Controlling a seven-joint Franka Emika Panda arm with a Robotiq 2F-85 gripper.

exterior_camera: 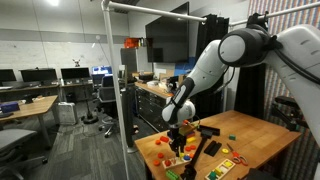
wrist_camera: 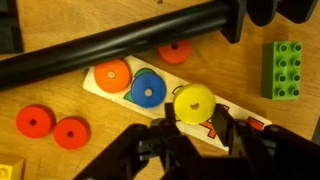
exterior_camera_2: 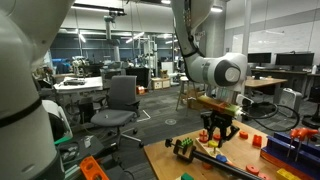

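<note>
In the wrist view, a yellow disc (wrist_camera: 194, 103) with a small centre hole sits between the fingertips of my gripper, which is shut on it. Below the disc is a pale wooden board (wrist_camera: 104, 83) with painted shapes, lying at a slant on the table. An orange disc (wrist_camera: 112, 75) and a blue disc (wrist_camera: 149, 90) rest along that board, left of the yellow one. Whether the yellow disc touches the board is hard to tell. Exterior view 2 shows the gripper (exterior_camera_2: 214, 140) low over the table.
Red discs (wrist_camera: 35, 121) lie left of the board, and another red disc (wrist_camera: 175, 52) is just behind it. A black bar (wrist_camera: 110, 43) crosses the wrist view above the board. To the right stands a green toy brick (wrist_camera: 287, 70); a yellow block (wrist_camera: 10, 168) shows at lower left.
</note>
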